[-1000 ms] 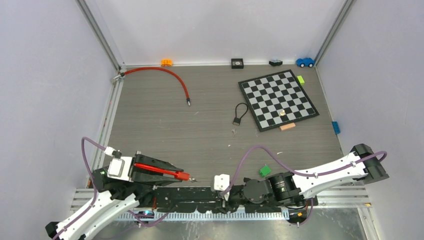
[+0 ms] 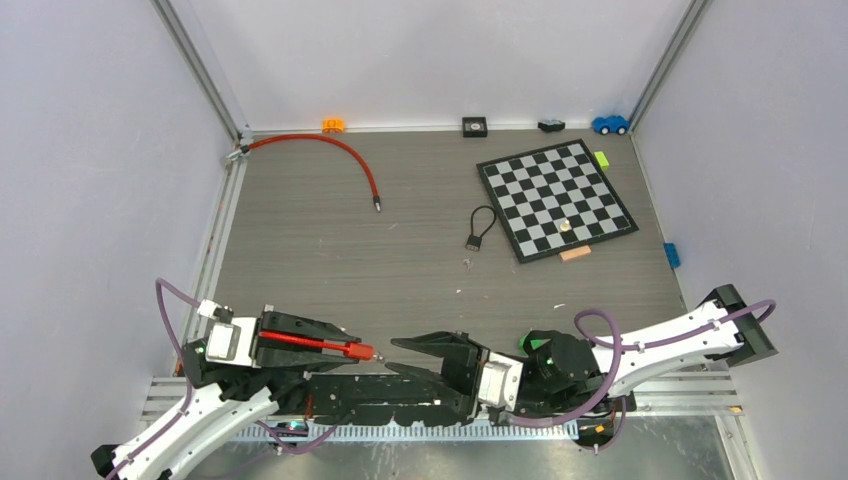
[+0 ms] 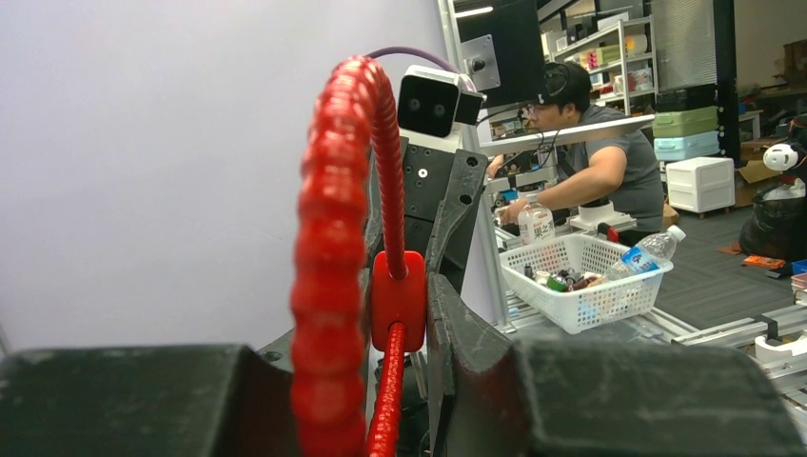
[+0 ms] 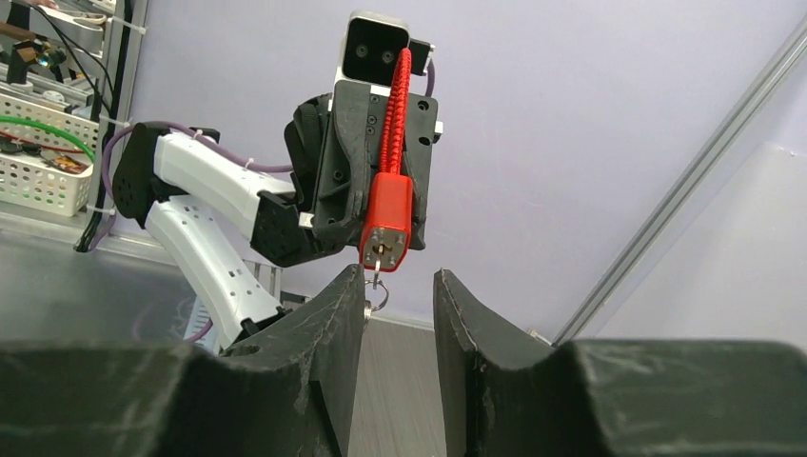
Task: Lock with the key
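My left gripper [image 2: 345, 346] is shut on a red cable lock [image 2: 360, 351], seen end-on in the right wrist view with its keyhole face toward me and a key [image 4: 378, 268] in it, a ring hanging below. The lock's body [image 3: 398, 300] sits between the left fingers, its coiled red cable looping up. My right gripper [image 2: 395, 355] stands part open just right of the lock and key in the top view; in the right wrist view its fingertips lie a little below the key, with nothing visible between them.
A chessboard [image 2: 555, 195] lies at the back right, a black cable lock [image 2: 474, 241] left of it, a red hose [image 2: 355, 158] at the back left, and a green cube [image 2: 535, 342] behind the right arm. The middle of the table is mostly clear.
My right gripper has swung round and moved left toward the lock, its fingers now pointing at the key. The left gripper with the lock has shifted only slightly.
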